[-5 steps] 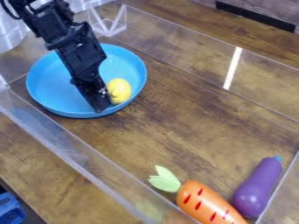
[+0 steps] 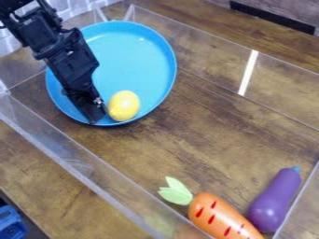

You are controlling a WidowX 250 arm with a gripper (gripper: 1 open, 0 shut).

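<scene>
My black gripper (image 2: pixel 95 105) reaches down into the left part of a blue plate (image 2: pixel 137 61), its tips low near the plate's surface. Just right of the tips lies a yellow, lemon-like object (image 2: pixel 123 105) on the plate. The gripper looks shut, with nothing visible between its fingers.
An orange toy carrot (image 2: pixel 221 217) with green leaves and a purple toy eggplant (image 2: pixel 274 200) lie at the lower right. Clear plastic walls border the wooden table (image 2: pixel 187 140). A blue object (image 2: pixel 7 224) sits at the bottom left. The table's middle and upper right are clear.
The blue plate has shifted to the right, with the yellow object moving slightly. The gripper has moved a little to the left relative to the plate.
</scene>
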